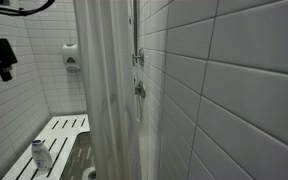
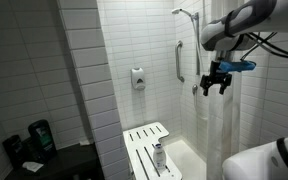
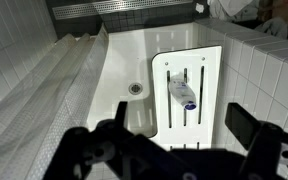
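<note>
A white bottle [image 1: 42,155] stands on the slatted white bench [image 1: 66,124] in the shower; the wrist view shows the same bottle [image 3: 183,95] from above, right of the middle. High above the bench hangs my gripper [image 2: 218,88], well apart from the bottle. Its two dark fingers are spread wide at the bottom of the wrist view, the left finger [image 3: 111,133] and the right finger [image 3: 242,124], and nothing is between them. In exterior view 1 only part of the gripper [image 1: 1,68] shows at the left edge.
A shower curtain [image 1: 109,90] hangs beside the bench, along the left in the wrist view [image 3: 49,95]. The shower floor with its drain [image 3: 135,88] lies next to the bench. A dispenser [image 2: 137,78] and a grab bar [image 2: 179,62] are on tiled walls. Dark containers [image 2: 42,136] stand outside at left.
</note>
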